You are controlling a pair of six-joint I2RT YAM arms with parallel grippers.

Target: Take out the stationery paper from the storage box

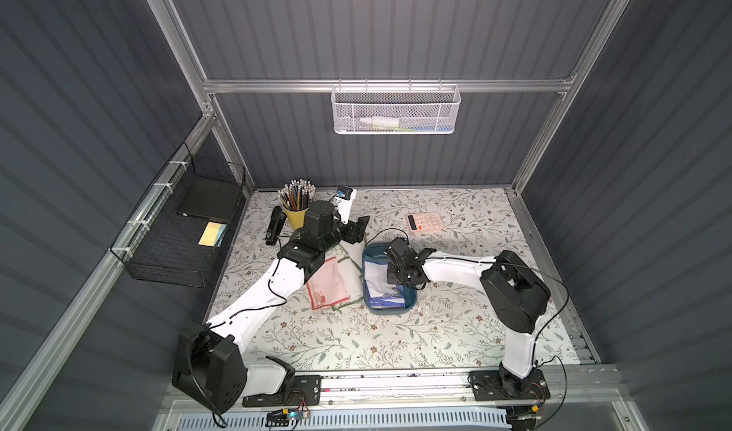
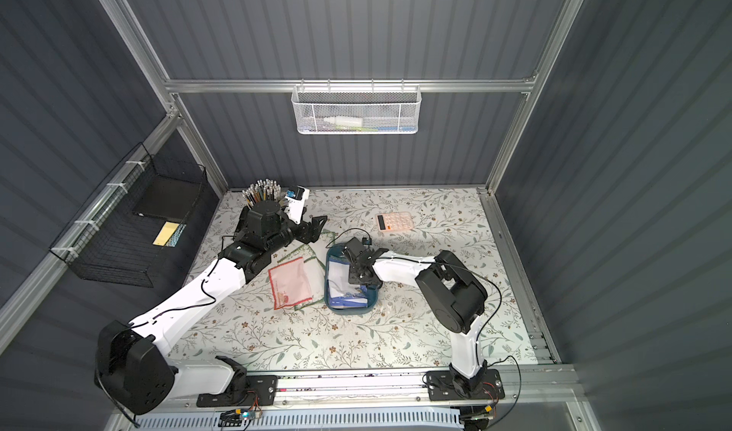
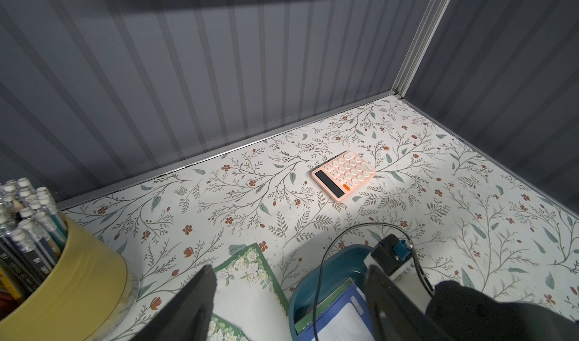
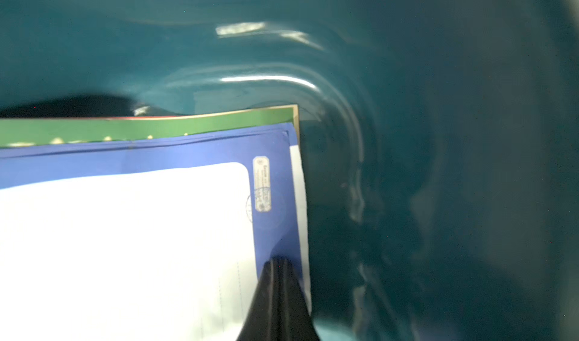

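Note:
Blue-bordered stationery paper [image 4: 274,142] with a white middle lies inside the teal storage box [image 4: 386,178], on top of a green-edged sheet [image 4: 229,121]. In the right wrist view my right gripper is shut, its tips over the blue border near the sheet's side edge. I cannot make out any paper pinched between them. From above, the right arm reaches into the box [image 1: 369,309] and covers part of the paper [image 1: 375,286]. My left gripper is open and empty, held above the table behind and left of the box.
Red-edged [image 1: 329,282] and green-edged sheets [image 3: 247,292] lie left of the box. A yellow pencil holder [image 3: 90,274] stands at the back left, and a pink calculator [image 3: 343,175] lies behind the box. The table's front and right side are mostly clear.

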